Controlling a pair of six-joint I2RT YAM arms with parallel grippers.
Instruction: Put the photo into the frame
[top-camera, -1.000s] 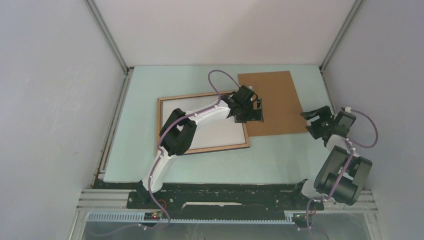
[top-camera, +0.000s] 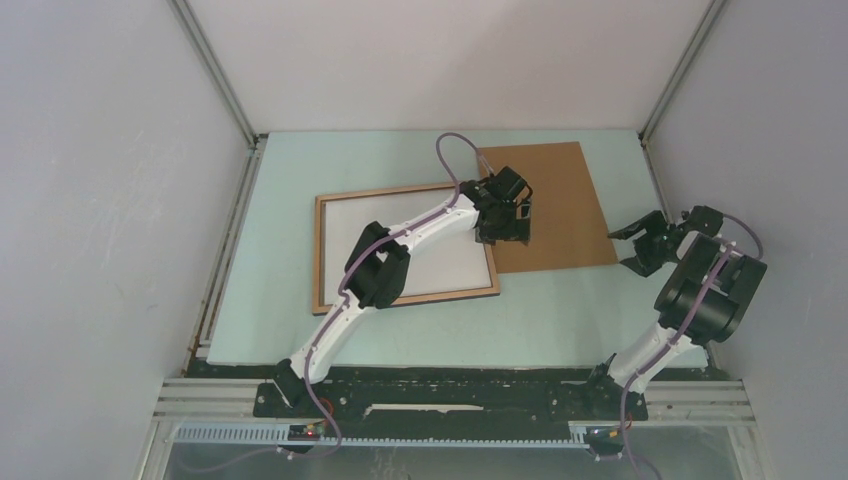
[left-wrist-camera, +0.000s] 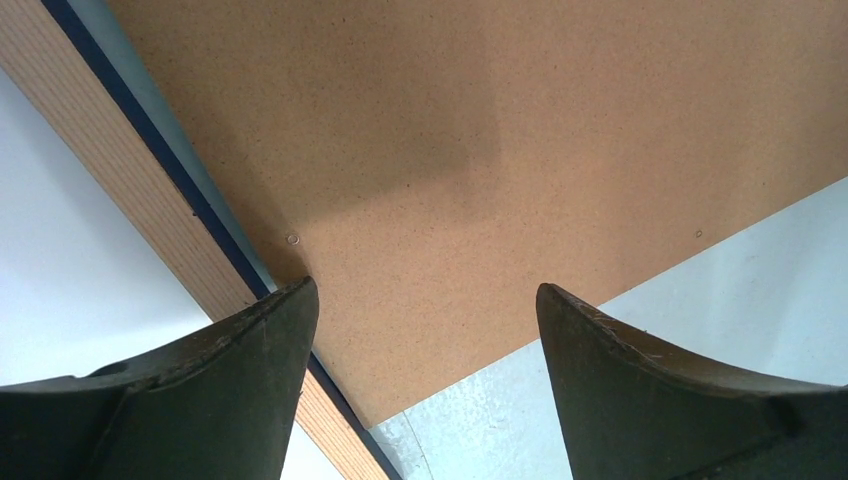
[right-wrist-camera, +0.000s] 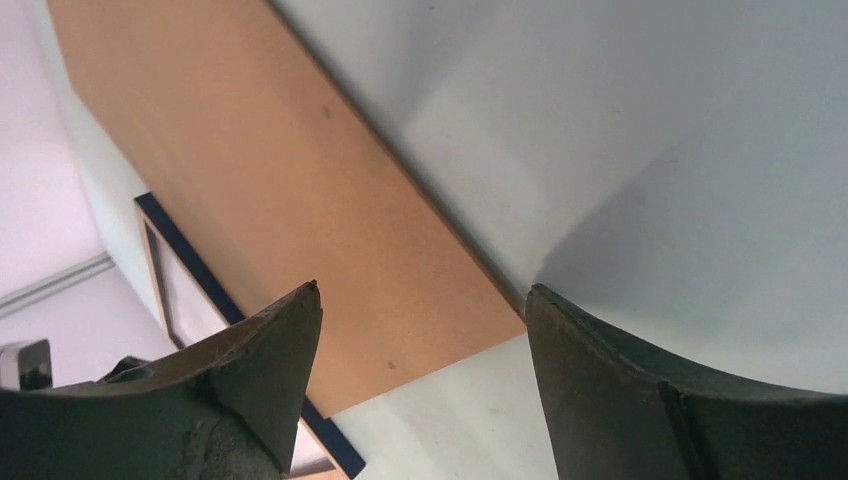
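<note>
A flat brown board (top-camera: 555, 200) lies on the table right of the wooden frame (top-camera: 405, 299), close along the frame's right side. No picture shows on its upper face. White fills the inside of the frame. Over the board's left edge, my left gripper (top-camera: 515, 232) stands open. In the left wrist view its fingers (left-wrist-camera: 255, 375) are wide apart, with the near-left corner of the brown board (left-wrist-camera: 430, 250) visible between them. My right gripper (top-camera: 626, 249), also open, is at the board's near-right corner. Its fingers (right-wrist-camera: 610, 390) flank that corner in the right wrist view; contact cannot be judged.
Pale tabletop (top-camera: 540, 320) is bare in front of the board and frame. Walls enclose the back and both sides. The right arm (top-camera: 715, 290) runs close to the right wall.
My left gripper has shifted slightly right. The right gripper drew a little to the right. Board and frame have not moved.
</note>
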